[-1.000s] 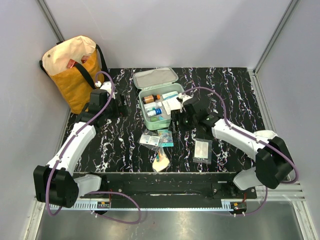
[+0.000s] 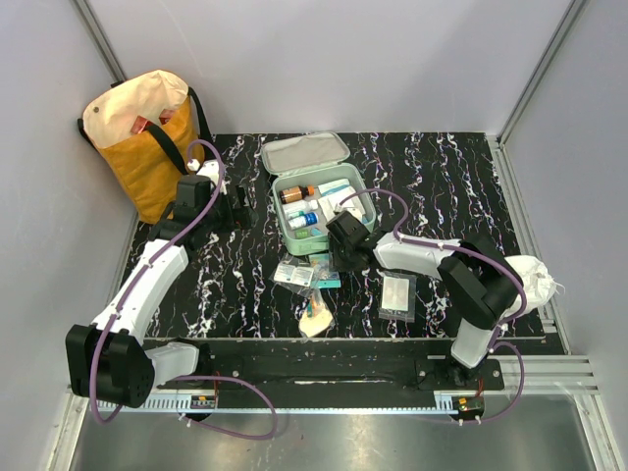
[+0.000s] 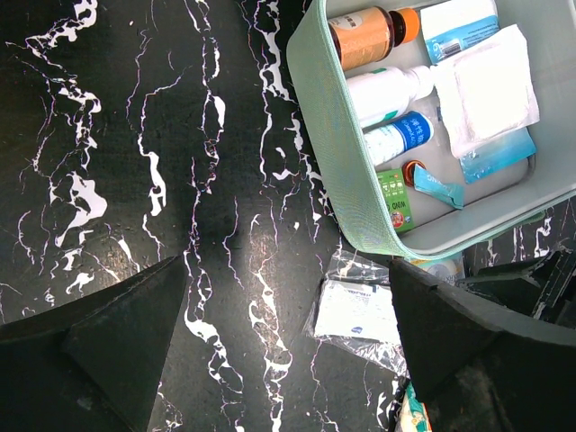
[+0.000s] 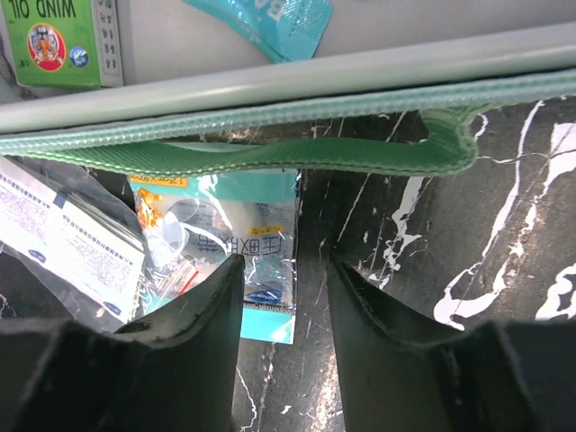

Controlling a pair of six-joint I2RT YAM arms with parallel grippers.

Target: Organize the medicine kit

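The mint medicine case (image 2: pixel 294 240) lies open, holding bottles, a green box (image 3: pixel 394 198) and packets. Just outside its front edge are a clear packet with teal bands (image 4: pixel 216 243) and a bagged white packet (image 3: pixel 355 310). My right gripper is low over the teal-banded packet's right edge, fingertips apart in the right wrist view; whether it grips anything is not visible. My left gripper (image 2: pixel 235 211) stands open left of the case, nothing between its fingers.
A bagged card (image 2: pixel 396 294) and a bag with a cream item (image 2: pixel 316 319) lie toward the front. A yellow tote (image 2: pixel 152 157) stands back left; white fabric (image 2: pixel 530 285) lies far right.
My right gripper has moved down to the packets before the case, its elbow swinging in toward the case. The left arm has not moved.
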